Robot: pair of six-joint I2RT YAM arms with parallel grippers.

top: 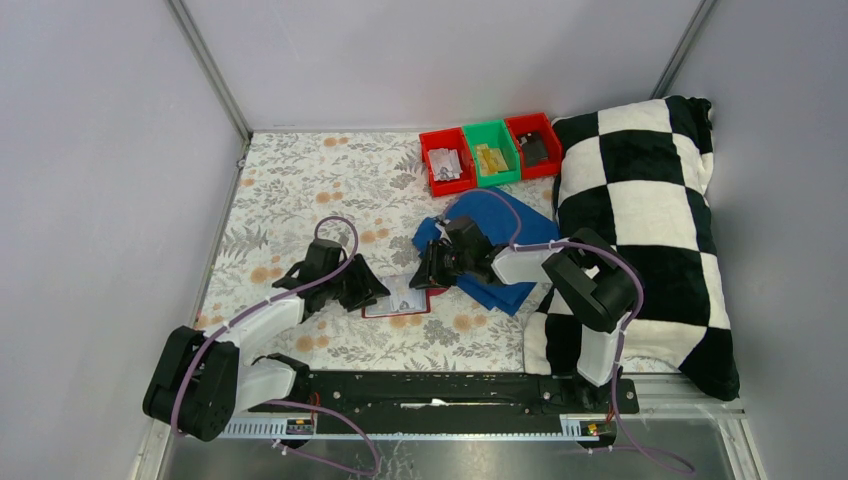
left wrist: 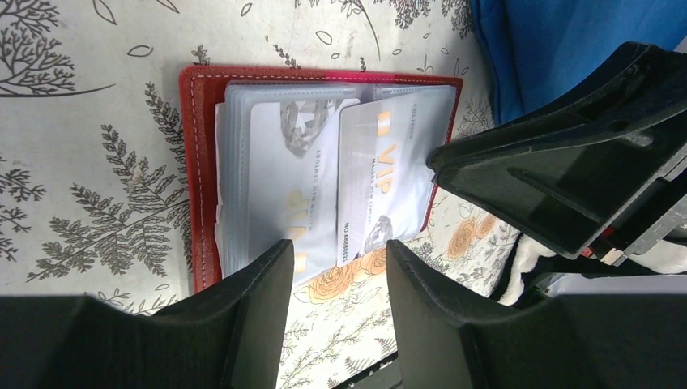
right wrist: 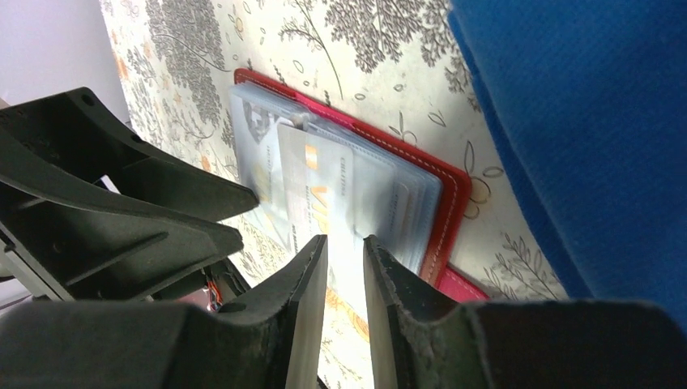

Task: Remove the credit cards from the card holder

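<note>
Spread on the table lies the red-edged card holder point(top: 397, 314), its clear sleeves facing up. A white VIP card point(left wrist: 381, 162) sits slightly tilted over the holder's middle, apparently partly out of the sleeve on the right half. Another card point(left wrist: 271, 154) shows in the left half. My left gripper is part open over the near edge of the left half, nothing seen held between its fingers. From the right, my right gripper stands part open over the VIP card; white card surface shows through the gap, and contact is unclear.
Blue cloth point(top: 515, 225) lies right of the holder, partly beneath the right arm. Behind it stand a red bin point(top: 423, 160), a green bin point(top: 514, 150) and another red bin point(top: 556, 145). A checkered cushion point(top: 640, 235) fills the right side. The table's back left is clear.
</note>
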